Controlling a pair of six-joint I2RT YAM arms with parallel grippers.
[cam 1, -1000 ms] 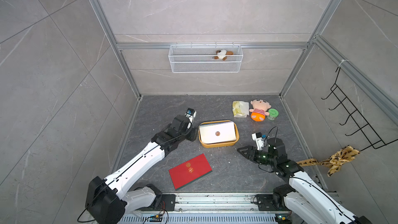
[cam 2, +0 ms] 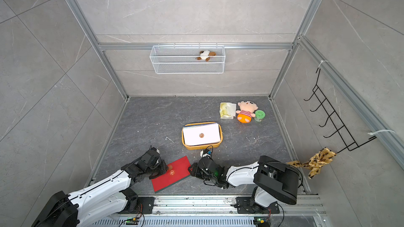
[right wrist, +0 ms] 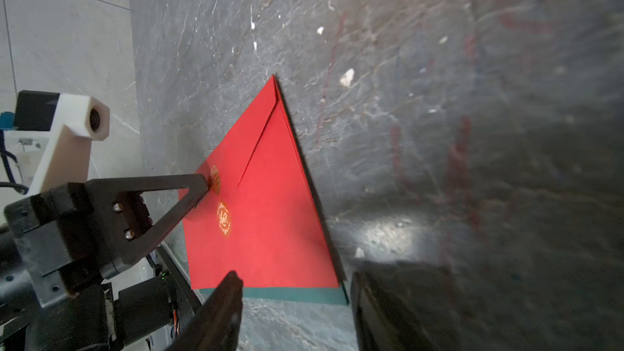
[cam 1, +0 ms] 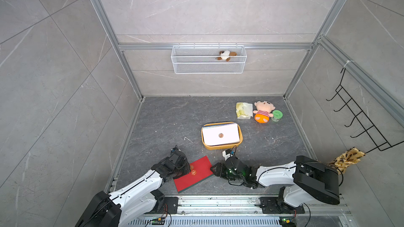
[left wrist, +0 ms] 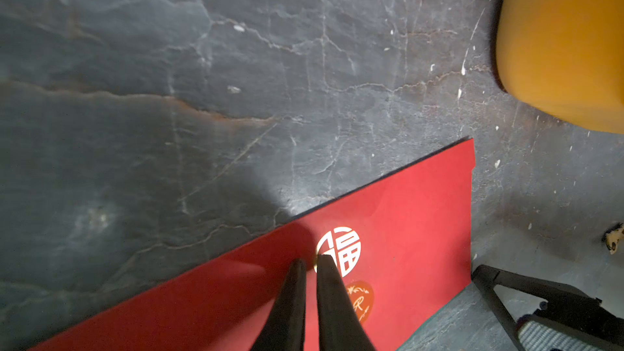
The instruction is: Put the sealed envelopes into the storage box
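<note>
A red envelope (cam 1: pixel 201 169) with gold and white seals lies flat on the dark table, a teal one (right wrist: pixel 295 295) peeking out beneath its edge. My left gripper is over the red envelope's left part, its fingers only slightly apart and nothing visibly gripped between them. At the envelope's right end, my right gripper stands open, with the near corner of the stack between its fingers in the right wrist view. Behind them sits the yellow storage box (cam 1: pixel 218 146), with a white envelope (cam 1: pixel 227 132) on top inside it.
A plush doll (cam 1: pixel 262 112), a green-lidded jar (cam 1: pixel 277 114) and a pale packet (cam 1: pixel 244 110) stand at the back right. A white wire basket (cam 1: pixel 208 68) hangs on the back wall. The table's back left is clear.
Both arms have come down toward the front. The left gripper moved from beside the box onto the red envelope; the right one moved left to the envelope's end.
</note>
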